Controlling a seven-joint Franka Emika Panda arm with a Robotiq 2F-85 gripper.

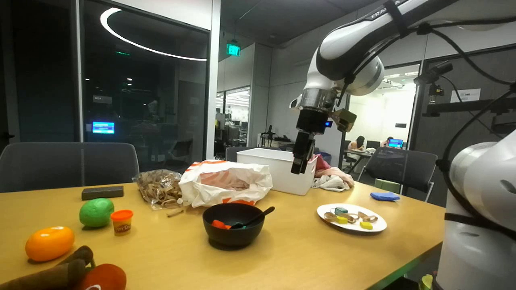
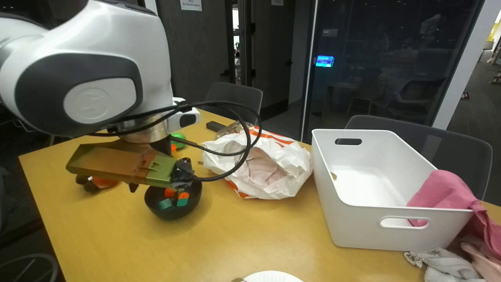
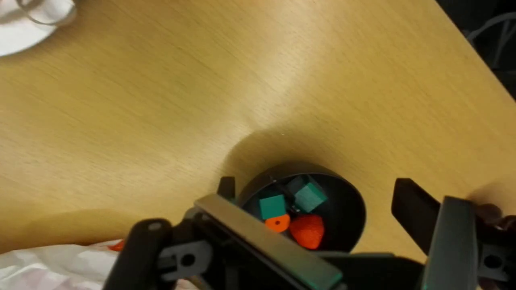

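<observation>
My gripper hangs well above the table, slightly tilted, with its fingers open. In the wrist view its fingers stand wide apart, with nothing seen between them. Farther down in that view is a black bowl holding teal blocks, an orange round piece and a red-orange piece. A dark utensil handle leans over the bowl's rim in exterior view 1. The white plate carries yellow blocks, a teal block and tan curled strips.
Behind the bowl lie a white bag and a clear bag of tan pieces. A white bin with pink cloth stands beside them. Toy produce, including a green one, and a Play-Doh tub sit left. Bare table separates bowl and plate.
</observation>
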